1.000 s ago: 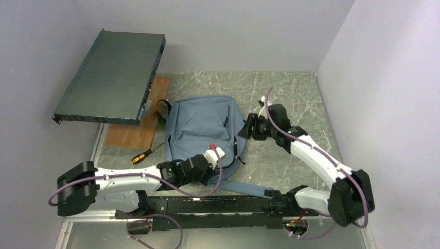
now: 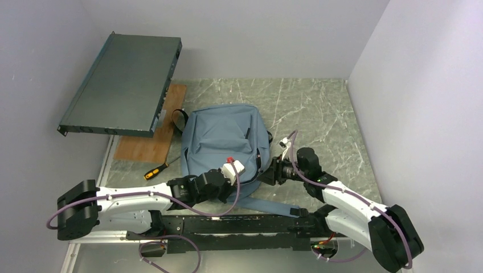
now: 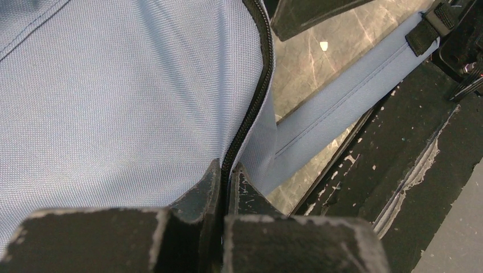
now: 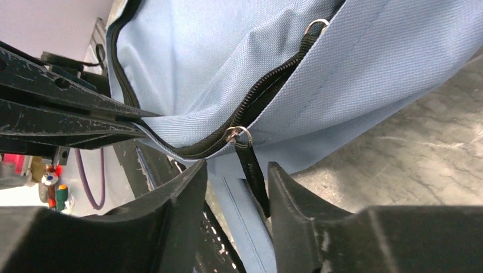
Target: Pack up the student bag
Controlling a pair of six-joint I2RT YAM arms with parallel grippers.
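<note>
The blue-grey bag [image 2: 222,139] lies flat on the marbled table. At its near edge, my left gripper is shut on the bag's black-trimmed zipper edge [image 3: 250,114]. My right gripper stands part open at the bag's near right side. A black zipper pull [image 4: 250,173] hangs from its metal ring between the right fingers, with a gap showing on its left side. A second pull's ring [image 4: 316,25] sits farther along the zipper. In the right wrist view the left gripper's dark fingers [image 4: 68,108] reach the bag edge.
A blue strap [image 2: 267,206] runs from the bag along the table's front edge. A yellow-black screwdriver [image 2: 155,171] lies left of the bag, near a wooden board [image 2: 142,149] under a large dark metal case [image 2: 122,82]. The table at right is clear.
My right gripper has come down from the bag's right side toward its near right corner, to the zipper pull. The left gripper has shifted slightly left.
</note>
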